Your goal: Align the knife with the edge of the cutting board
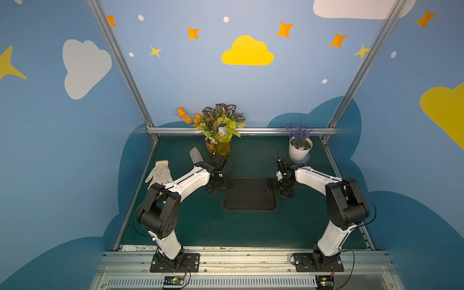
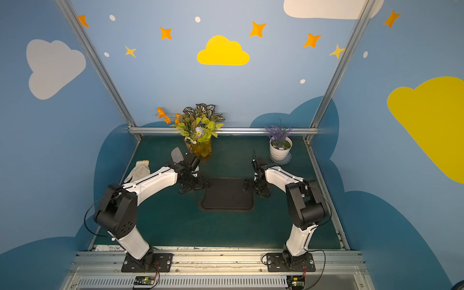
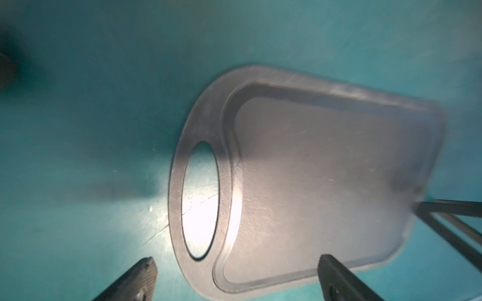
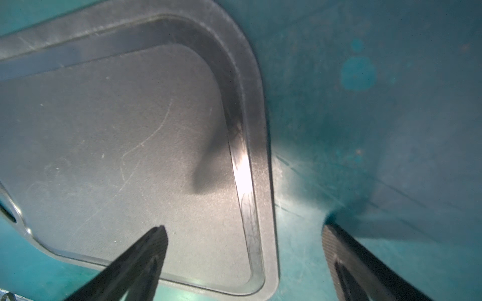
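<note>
The dark cutting board [image 1: 249,193] lies flat in the middle of the table, its oval handle hole toward the left. A grey blade [image 1: 195,155], likely the knife, lies behind my left arm, its lower part hidden. My left gripper stands open above the handle end of the board, nothing between its fingers. My right gripper is open over the board's right edge, one finger over the board and the other over the table, holding nothing.
A white glove [image 1: 157,174] lies at the left, flowers in a vase [image 1: 217,145] at the back left, a potted lavender [image 1: 299,149] at the back right. The front of the table [image 1: 249,229] is clear.
</note>
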